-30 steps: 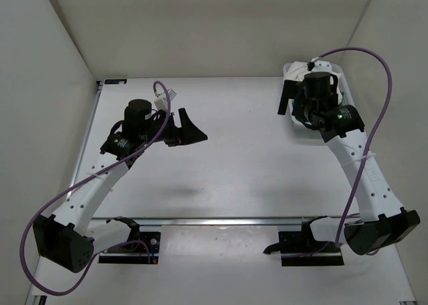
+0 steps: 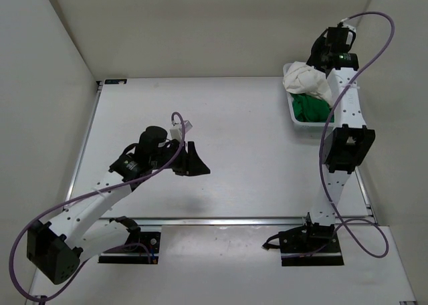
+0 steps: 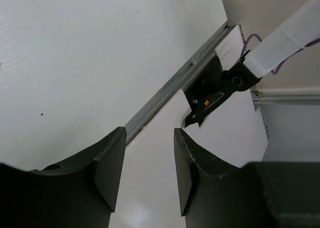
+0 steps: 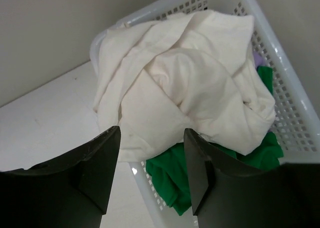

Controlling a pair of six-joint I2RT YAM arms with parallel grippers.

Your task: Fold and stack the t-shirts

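A white cloth and a green cloth, both crumpled, lie in the white basket at the table's back right. In the right wrist view the white one lies over part of the green. My right gripper is over the basket, open, with nothing between its fingers; the top view hides its tips behind the arm. Over the middle-left of the table is my left gripper, its fingers part open and empty.
The white tabletop is bare apart from the basket. A bit of purple shows inside the basket beside the white cloth. Walls stand close behind and to the right of the basket.
My right arm has swung right and back, from the basket's near left side to over its far right. The left gripper has come slightly nearer the front, and its fingers have moved closer together.
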